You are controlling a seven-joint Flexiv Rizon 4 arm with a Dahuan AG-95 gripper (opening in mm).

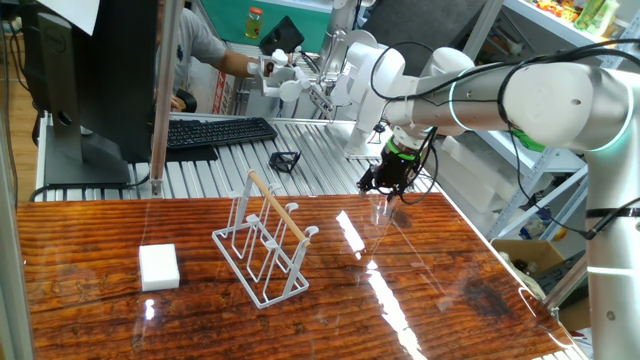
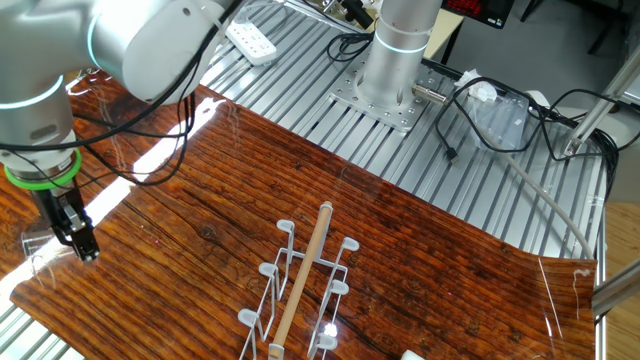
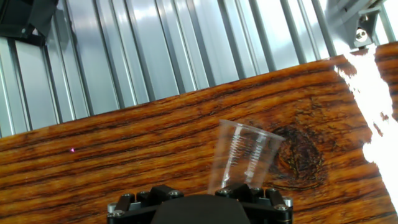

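Observation:
A clear plastic cup (image 3: 245, 155) is over the wooden table near its edge in the wrist view, its rim facing away from my gripper. In exterior view 1 the cup (image 1: 381, 210) appears directly below the black gripper (image 1: 384, 184). Exterior view 2 has the gripper (image 2: 82, 240) close beside the faint cup (image 2: 42, 252). Part of the cup's lower end is hidden behind the gripper's right side in the wrist view. Whether the fingers are open or shut, or touch the cup, cannot be made out. A white rack (image 1: 262, 240) with a wooden top bar stands mid-table.
A white block (image 1: 158, 267) lies left of the rack. Behind the table edge, a keyboard (image 1: 220, 133) and a monitor (image 1: 85, 100) stand on the ribbed metal surface. Bare table (image 1: 420, 290) stretches across the front right.

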